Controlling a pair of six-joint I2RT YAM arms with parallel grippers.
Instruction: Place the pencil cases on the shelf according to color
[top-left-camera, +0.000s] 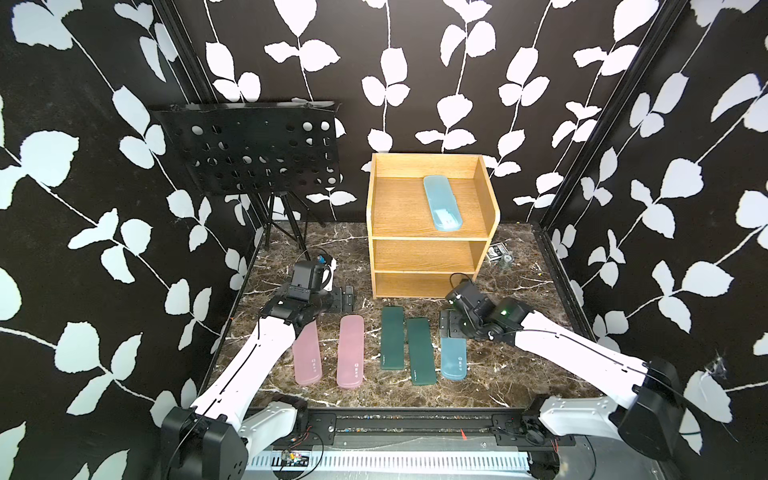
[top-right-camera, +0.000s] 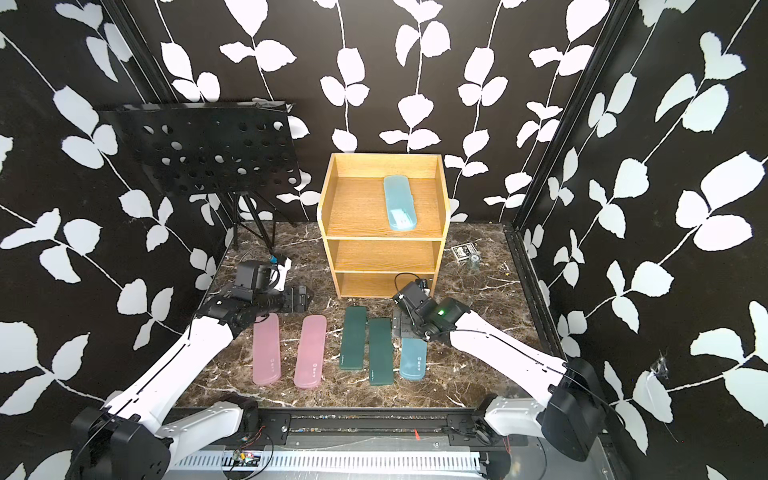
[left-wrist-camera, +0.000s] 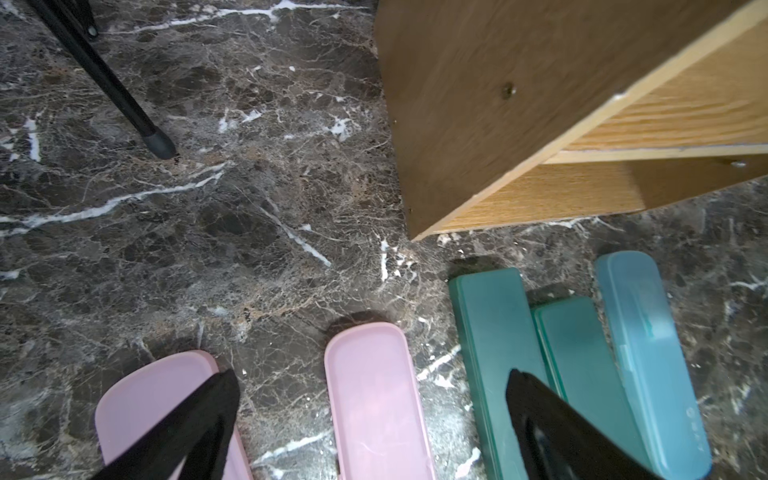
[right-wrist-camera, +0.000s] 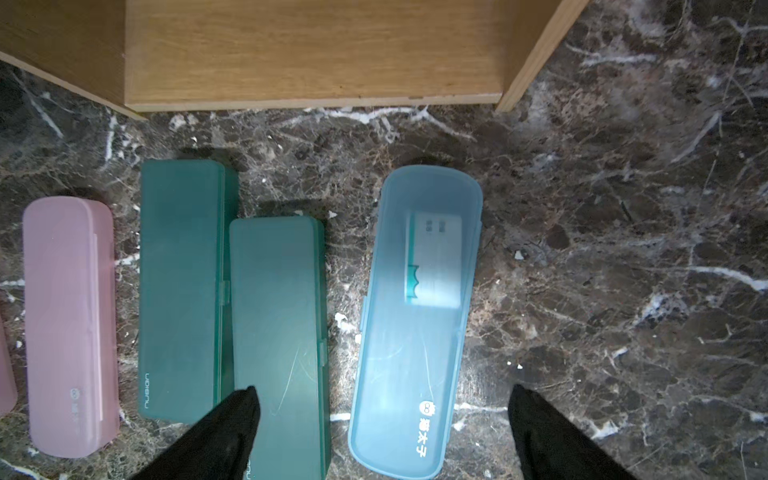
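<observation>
A wooden shelf (top-left-camera: 430, 240) stands at the back, with one light blue pencil case (top-left-camera: 442, 204) lying on its top level. On the table in front lie two pink cases (top-left-camera: 306, 356) (top-left-camera: 350, 352), two dark green cases (top-left-camera: 392, 340) (top-left-camera: 421, 352) side by side, and another blue case (right-wrist-camera: 412, 336). My right gripper is open above this blue case, its fingers (right-wrist-camera: 548, 432) spread to either side with nothing held. Left of the shelf front, my left gripper hangs open and empty over the pink cases' far ends.
A black perforated music stand (top-left-camera: 254, 148) rises at the back left, one leg (left-wrist-camera: 120, 80) reaching the table near the left arm. Small items (top-left-camera: 499, 254) lie right of the shelf. The shelf's middle and bottom levels look empty. Bare marble (right-wrist-camera: 624, 264) spreads right of the blue case.
</observation>
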